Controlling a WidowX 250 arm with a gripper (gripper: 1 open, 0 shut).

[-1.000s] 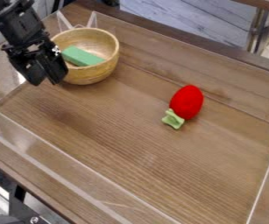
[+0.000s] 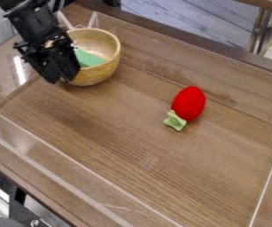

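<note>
My black gripper is at the upper left, open, at the near-left rim of a yellow bowl. A green block lies in the bowl, just right of the gripper and partly behind it. Whether the fingers touch the bowl or block is unclear.
A red oval object lies on the wooden table at the right, with a small pale green piece at its lower left. The middle and front of the table are clear. A shelf edge shows at the top right.
My gripper has moved right, toward the bowl and the green block. The bowl and the red object look unmoved.
</note>
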